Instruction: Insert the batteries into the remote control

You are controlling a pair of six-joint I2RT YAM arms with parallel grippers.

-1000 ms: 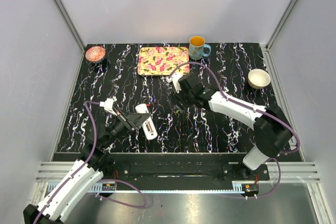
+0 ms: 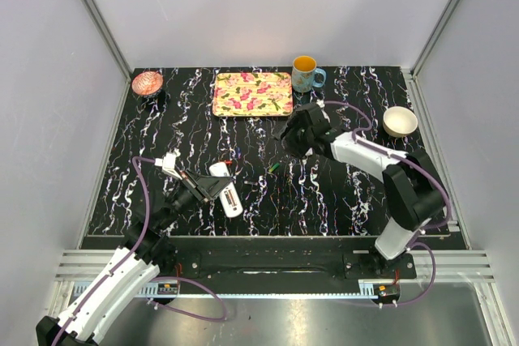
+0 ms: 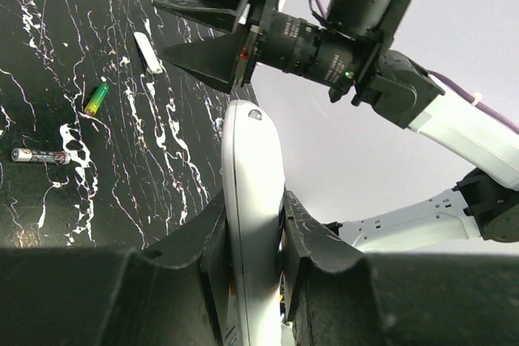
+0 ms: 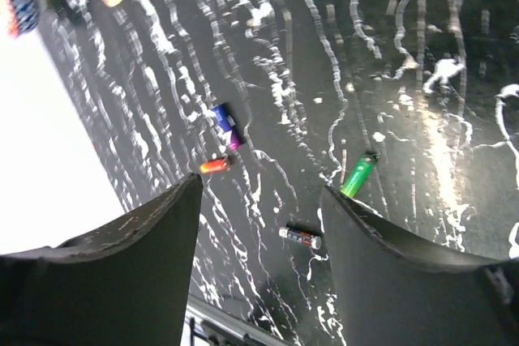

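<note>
A white remote control (image 3: 255, 168) stands out between the fingers of my left gripper, which is shut on it. In the top view the remote (image 2: 232, 203) slants over the near left-centre of the table, its dark markings facing up. My right gripper is open above the table, its fingers apart with nothing between them. Near its right finger lies a green battery (image 4: 359, 174); a dark battery with a silver end (image 4: 301, 237) is beside it. An orange piece (image 4: 215, 165) and a blue-and-purple battery (image 4: 226, 126) lie farther left.
A small white strip (image 3: 148, 53) lies on the table close to my right gripper. At the back are a floral tray (image 2: 252, 76) and a mug (image 2: 305, 74). A red-patterned bowl (image 2: 147, 83) and a white bowl (image 2: 400, 121) stand left and right. The front right is clear.
The green battery is uncovered. My left arm and the remote have stayed still.
</note>
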